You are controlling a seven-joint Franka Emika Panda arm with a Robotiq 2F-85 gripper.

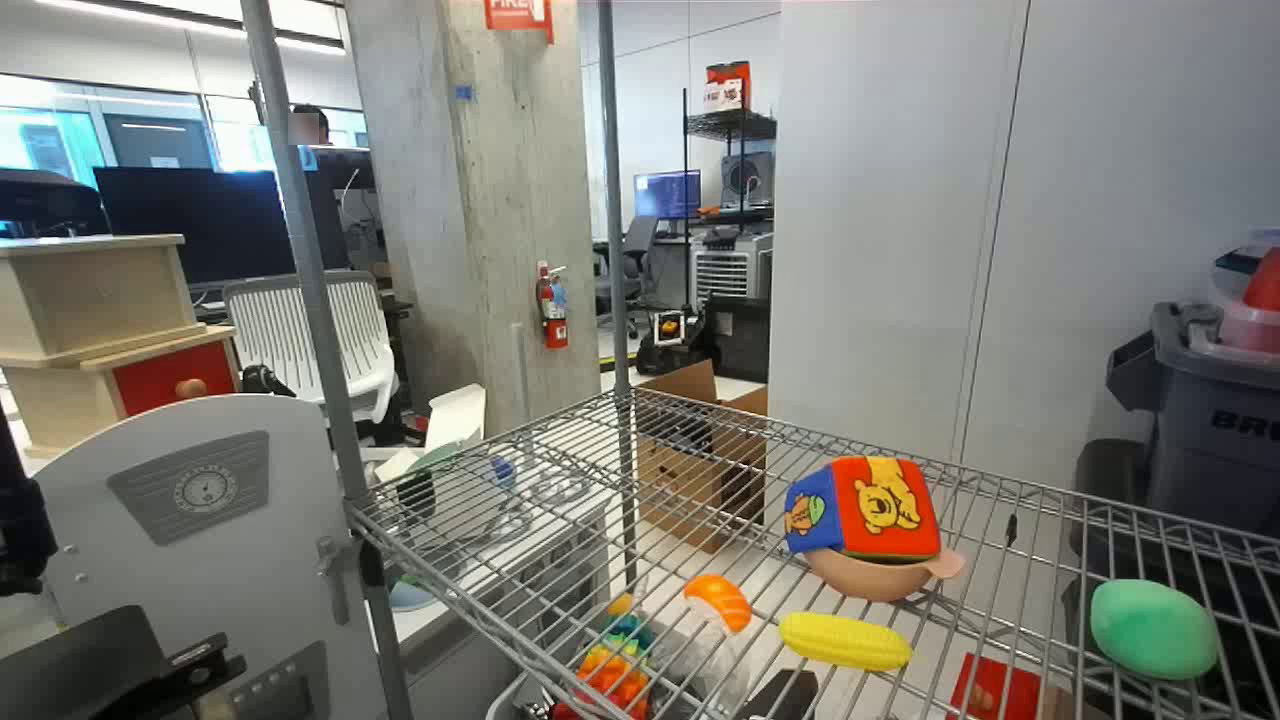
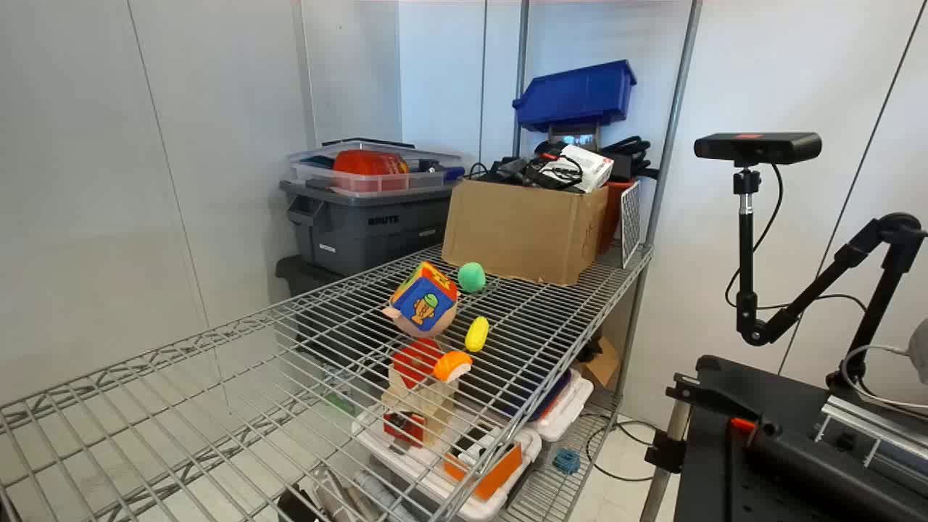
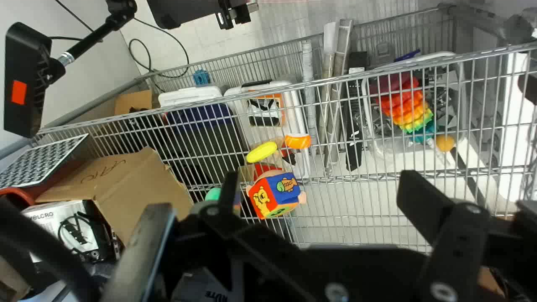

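On the wire shelf, a soft cube with red, blue and yellow faces rests in a peach bowl. A yellow corn toy lies beside the bowl, near an orange-and-white sushi-like piece. Farther along sits a green rounded toy, which the wrist view shows partly covered by a finger. My gripper is seen only in the wrist view, its fingers spread wide above the shelf. Nothing is held between them; the cube appears below, toward the left finger.
A cardboard box full of items stands at the shelf's far end, near the green toy. Metal posts rise at the corners. Much of the wire shelf is bare. Bins and a rainbow toy lie below its wires.
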